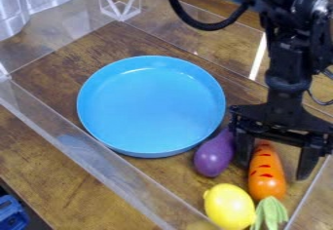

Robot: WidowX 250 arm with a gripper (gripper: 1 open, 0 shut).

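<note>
A black gripper (274, 146) on the arm at the right is low over an orange toy carrot (267, 180), its fingers spread on either side of the carrot's upper part. A purple eggplant (213, 156) lies just left of it, and a yellow lemon (229, 207) lies in front. Whether the fingers touch the carrot is unclear.
A light blue plate (151, 103) takes up the middle left. Clear plastic walls border the wooden work surface (72, 58), which has free room at upper left. A blue object (8, 212) is at the lower left edge.
</note>
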